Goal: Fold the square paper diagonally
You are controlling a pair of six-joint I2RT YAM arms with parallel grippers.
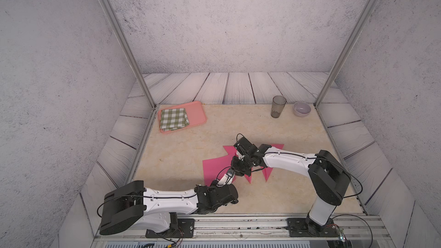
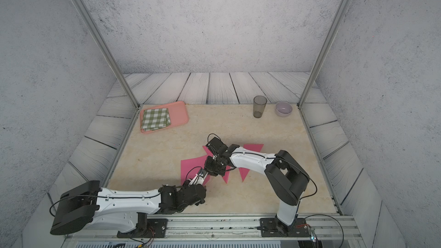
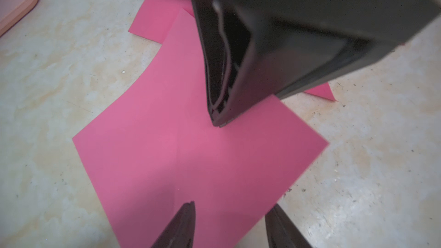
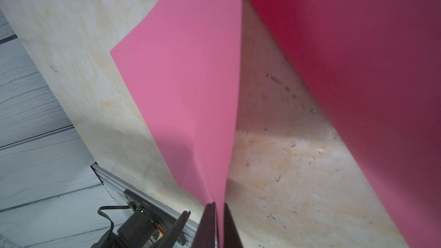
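The pink paper lies bent on the table, rising in a fold in the right wrist view. There the shut fingers of my right gripper have a thin strip of it between them. In the left wrist view, my left gripper holds its two fingers apart, over the paper's near edge, with nothing visibly pinched. The right gripper's dark body stands over the middle of the sheet there and hides part of it. From above, the two grippers meet over the paper, so their tips are hard to make out.
More pink-red pieces show under and beyond the right arm. A pink tray with a checked cloth sits at the back left. A glass and a bowl stand at the back right. The back middle is bare.
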